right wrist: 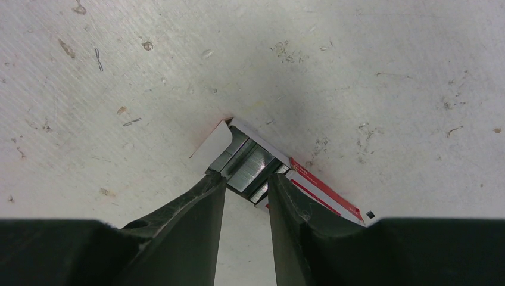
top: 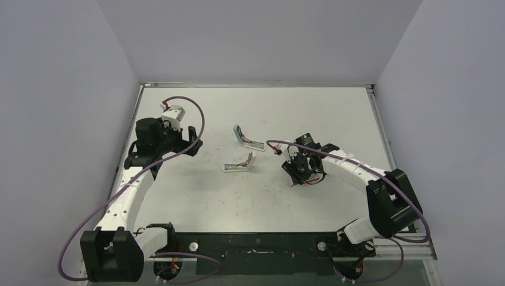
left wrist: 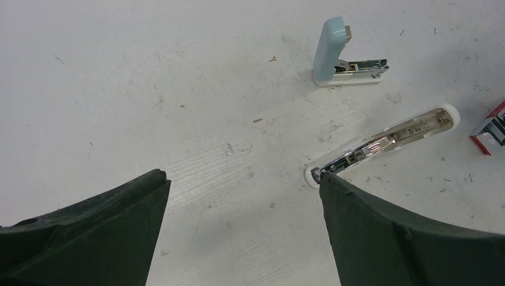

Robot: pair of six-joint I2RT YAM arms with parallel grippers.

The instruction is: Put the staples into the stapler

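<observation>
Two open staplers sit on the table: a light-blue one (left wrist: 327, 49) at the back and a white one (left wrist: 424, 128) nearer the front, both with metal channels showing. My left gripper stands open on the left, above bare table. My right gripper is part open over a red-and-white staple box (right wrist: 317, 189), whose end flap is open; grey staple strips (right wrist: 251, 168) show at that end, just between and beyond the fingertips. Whether the fingers touch them I cannot tell.
The white table (top: 238, 205) is mostly clear around the staplers and toward the front. Grey walls (top: 417, 89) enclose it at the back and sides. Small loose bits and marks are scattered on the surface.
</observation>
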